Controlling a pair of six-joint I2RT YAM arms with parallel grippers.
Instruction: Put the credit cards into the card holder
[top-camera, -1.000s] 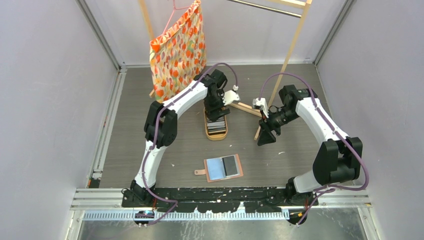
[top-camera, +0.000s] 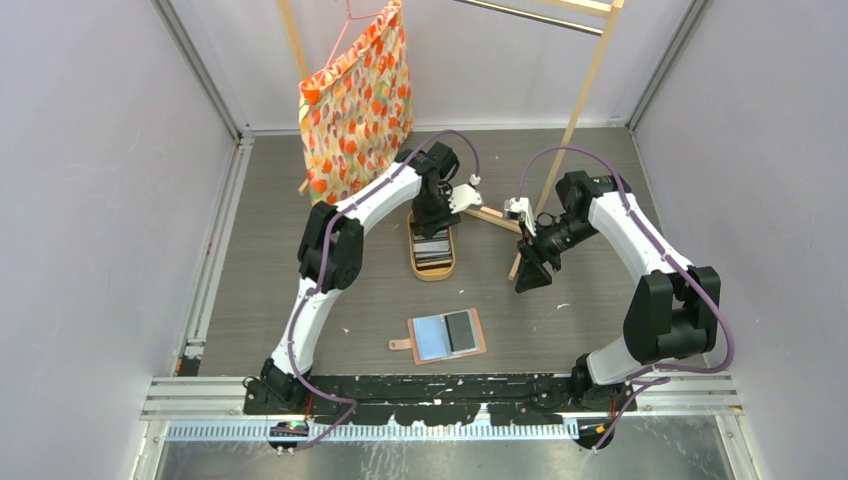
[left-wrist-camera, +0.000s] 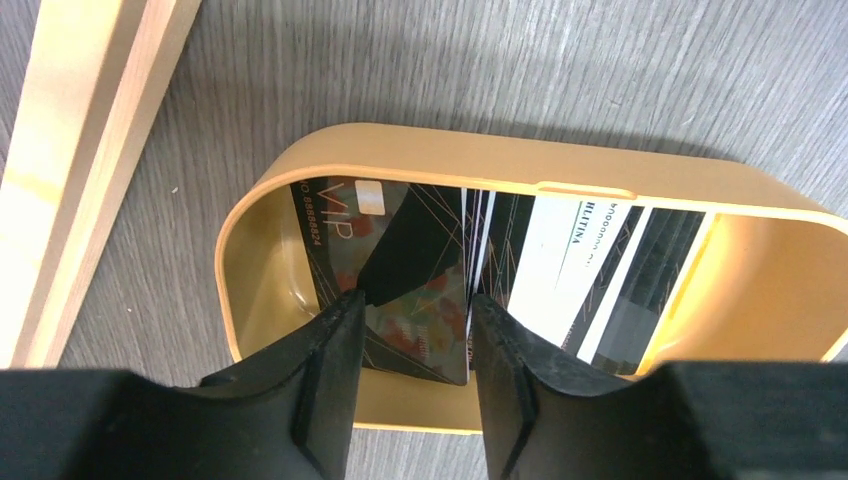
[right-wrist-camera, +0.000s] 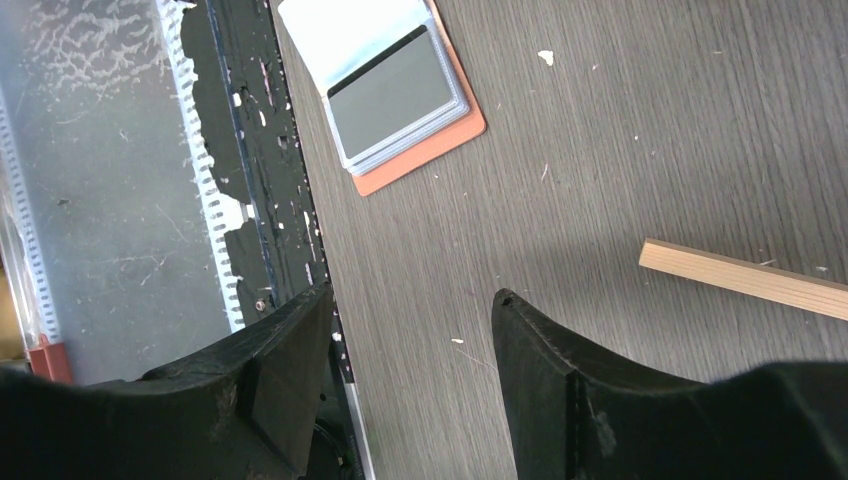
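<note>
An orange box (top-camera: 433, 273) holds a row of cards (left-wrist-camera: 560, 260), including a dark VIP card (left-wrist-camera: 400, 240) at one end. My left gripper is over the box, its part-open fingertips at the VIP card; whether they touch it is unclear. The card holder (top-camera: 431, 337) lies open near the front edge, pale blue on one side, dark on the other; it also shows in the right wrist view (right-wrist-camera: 390, 100). My right gripper hangs open over the bare table at right, nothing between its fingers.
Wooden bars (left-wrist-camera: 75, 170) lie behind the box, part of a leaning frame. A flowered cloth bag (top-camera: 355, 110) hangs at back left. The table is clear around the holder and right of centre.
My left arm has shifted slightly, its gripper staying over the box. The right arm's elbow has moved a little; the holder is unmoved.
</note>
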